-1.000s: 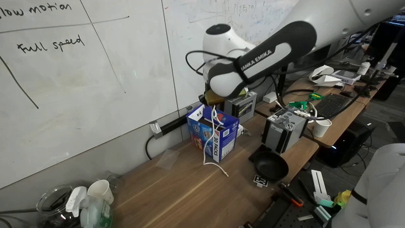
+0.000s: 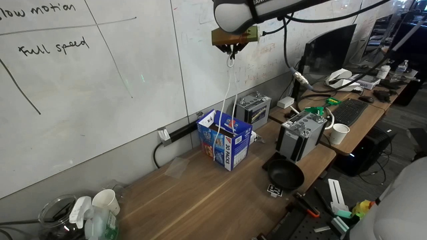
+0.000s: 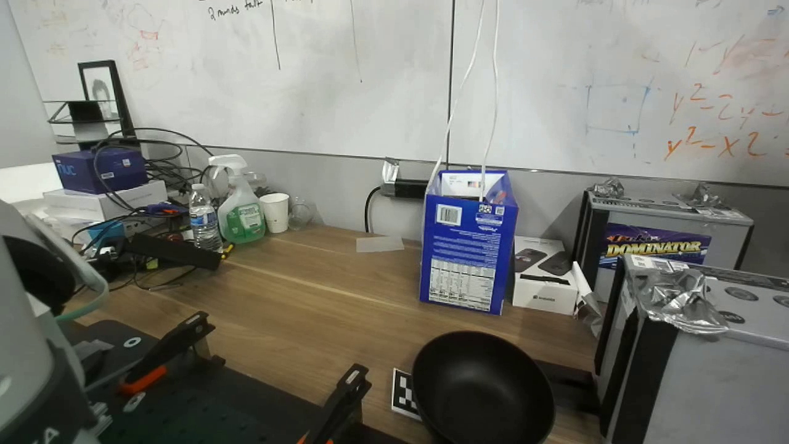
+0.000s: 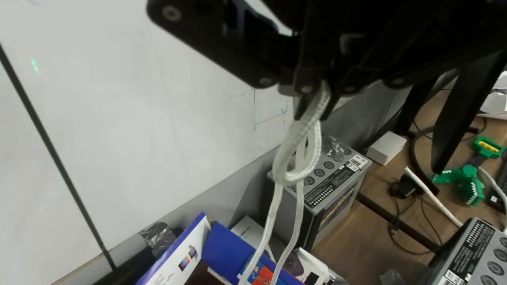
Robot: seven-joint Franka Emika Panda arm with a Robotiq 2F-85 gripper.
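High above the table my gripper is shut on a white rope (image 4: 304, 171), which forms a small loop just beneath the fingertips. Two strands of the rope (image 2: 225, 100) hang down toward the open blue box (image 2: 240, 154). One strand falls over the box's outside and ends near its lower edge; the other goes down at the box's opening, where its end is hidden. In the second exterior view the rope (image 3: 494, 81) hangs above the upright blue box (image 3: 462, 255), and the gripper is out of frame.
Two grey batteries (image 2: 256, 108) (image 2: 302, 136) stand right of the box, with a black pan (image 2: 286, 174) in front. A white phone box (image 3: 545, 277) sits beside the blue box. A spray bottle (image 3: 240, 203) and paper cup (image 3: 274, 213) stand left. The table's middle is clear.
My gripper has risen from just above the blue box to well over it, drawing the rope up. The strand end that lay on the table now hangs against the box's side.
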